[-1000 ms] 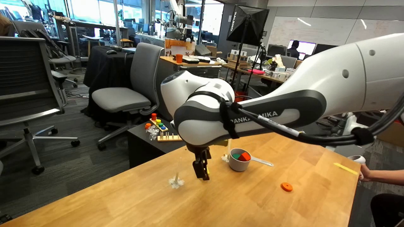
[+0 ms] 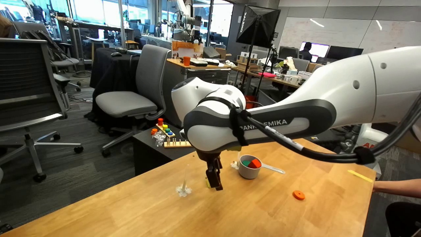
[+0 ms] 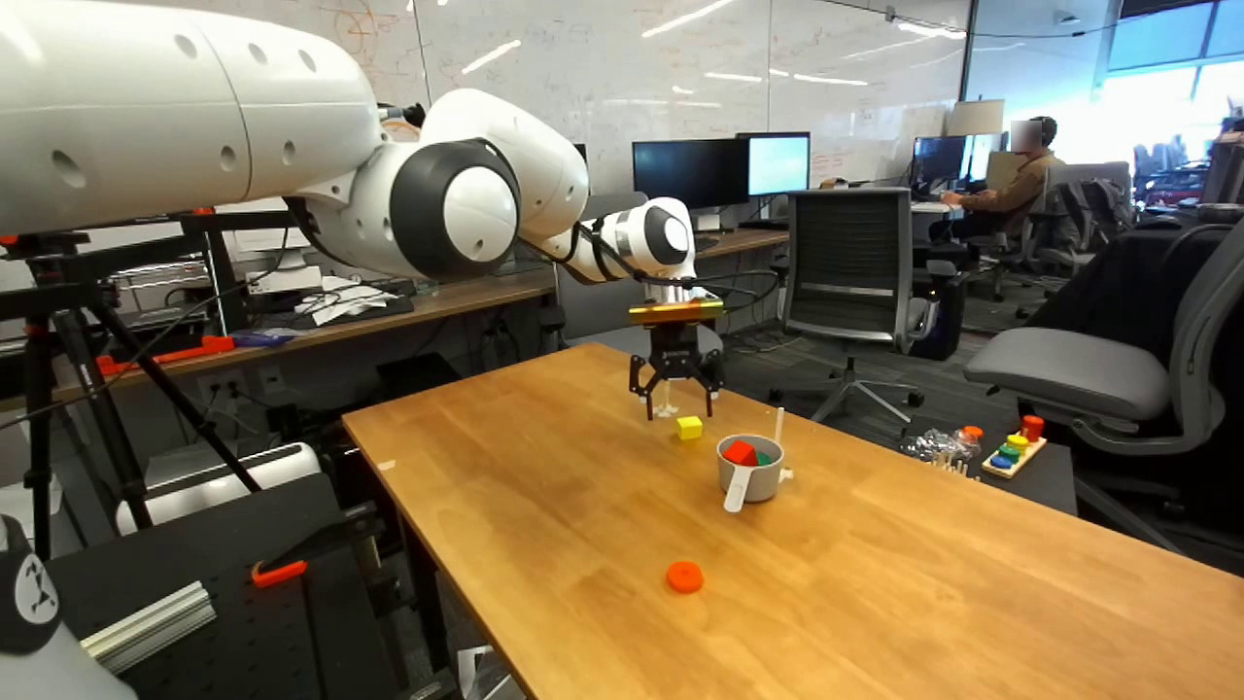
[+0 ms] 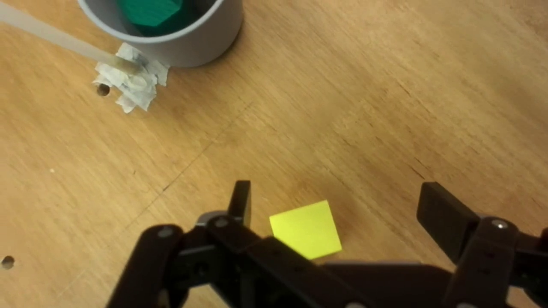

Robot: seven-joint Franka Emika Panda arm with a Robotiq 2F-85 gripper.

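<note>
A yellow block lies on the wooden table, between the spread fingers in the wrist view and nearer the left one. My gripper is open and holds nothing. In exterior view 2 the gripper hangs just above and behind the yellow block. Exterior view 1 has the gripper hiding most of that block. A grey cup with a handle stands beside it, with a red block and a green block inside. An orange disc lies flat, apart from the others.
Thin upright pegs are fixed to the table with tape; one peg's taped base touches or nearly touches the cup, another peg stands left of the gripper. The front of the table is clear. A person's arm shows at the right edge.
My gripper has shifted slightly right in exterior view 1, and its fingers look turned. The yellow block now shows on its left side. The person's hand has moved lower, behind the table edge.
</note>
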